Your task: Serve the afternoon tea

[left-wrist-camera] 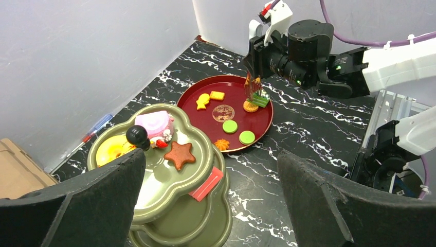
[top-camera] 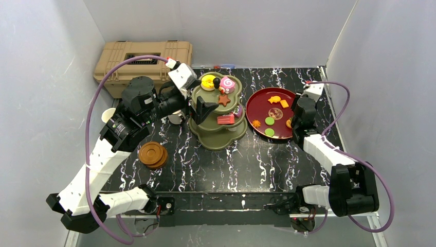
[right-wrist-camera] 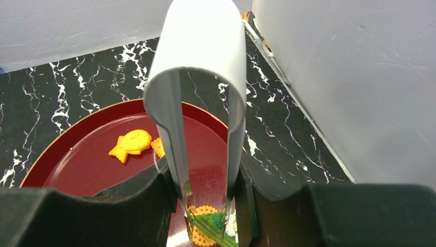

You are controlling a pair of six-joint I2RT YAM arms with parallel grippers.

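My right gripper (top-camera: 295, 107) is shut on a pair of pale tongs (right-wrist-camera: 198, 38), whose bend rises in front of the right wrist camera. Their clear tips reach down around or just over a green piece (right-wrist-camera: 212, 230) beside a round cracker (right-wrist-camera: 201, 210); whether they grip it I cannot tell. The left wrist view shows this green piece (left-wrist-camera: 260, 99) at the right part of the red plate (left-wrist-camera: 198, 87). Empty and open, my left gripper (top-camera: 202, 98) hangs by the olive tiered stand (top-camera: 216, 141), which bears a yellow ring (top-camera: 208, 82), pink roll (top-camera: 227, 84) and brown star (top-camera: 224, 100).
Elsewhere on the plate lie a fish-shaped cracker (top-camera: 274, 99) and green discs (top-camera: 270, 121). Brown coasters (top-camera: 152, 154), a white cup (top-camera: 176, 118) and a tan case (top-camera: 110, 56) are at the left. The front middle of the marble table (top-camera: 231, 172) is clear.
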